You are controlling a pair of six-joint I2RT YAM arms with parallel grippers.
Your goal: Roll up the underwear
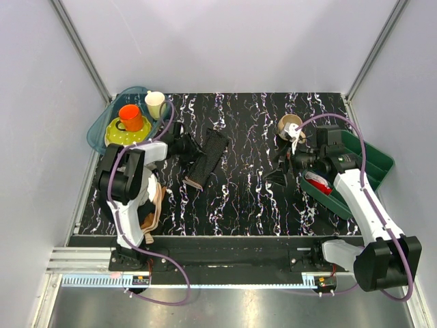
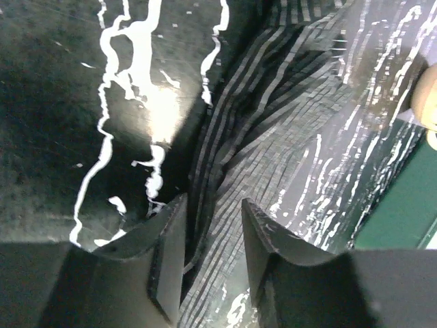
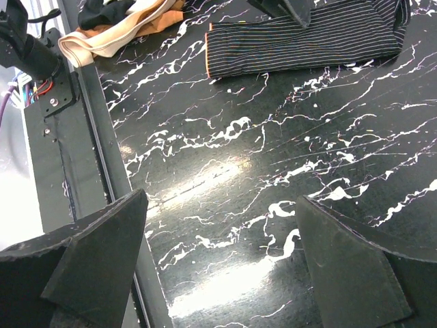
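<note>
The underwear is a dark, pinstriped folded strip [image 1: 210,158] lying aslant on the marbled table, with a thin orange edge at its near end. My left gripper [image 1: 194,152] is over its left long side. In the left wrist view the fingers of my left gripper stand apart, the cloth [image 2: 239,171] running through the gap, its left side bunched into a ridge. To the right my right gripper [image 1: 278,171] is open and empty, well clear of the cloth. Bare table shows between its fingers in the right wrist view.
At the back left a blue basket [image 1: 93,137] holds a green dish, an orange mug and a pale mug. Other clothes [image 1: 156,212] are heaped at the front left. A green bin [image 1: 375,160] and a tan cup [image 1: 290,121] stand right. The table's middle is free.
</note>
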